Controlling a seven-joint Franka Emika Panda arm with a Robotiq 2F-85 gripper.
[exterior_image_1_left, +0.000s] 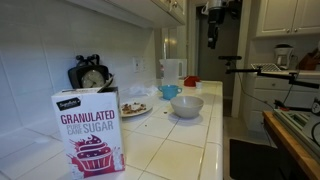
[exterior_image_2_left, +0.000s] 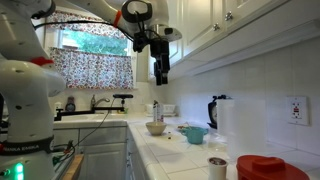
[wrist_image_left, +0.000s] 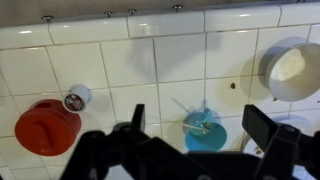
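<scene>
High over the white tiled counter (exterior_image_1_left: 180, 153), my gripper is open, its dark fingers wide apart with nothing between them. In the second exterior view the gripper (exterior_image_2_left: 158, 68) points downward, well clear of everything. A blue cup (wrist_image_left: 205, 136) with a utensil-like item in it lies below, between the fingers in the wrist view. The pale bowl (wrist_image_left: 295, 72) is at the right of that view and nearer in the first exterior view. At the left sit a red lidded pot (wrist_image_left: 47, 128) and a small metal-and-white cup (wrist_image_left: 74, 99).
A sugar box (exterior_image_1_left: 92, 135) stands at the counter's near end in the first exterior view. Behind it are a plate with food (exterior_image_1_left: 134, 109) and a dark clock-like object (exterior_image_1_left: 88, 73). A white plastic pitcher (exterior_image_2_left: 235, 128) stands by the wall. Cabinets (exterior_image_2_left: 215, 40) hang overhead.
</scene>
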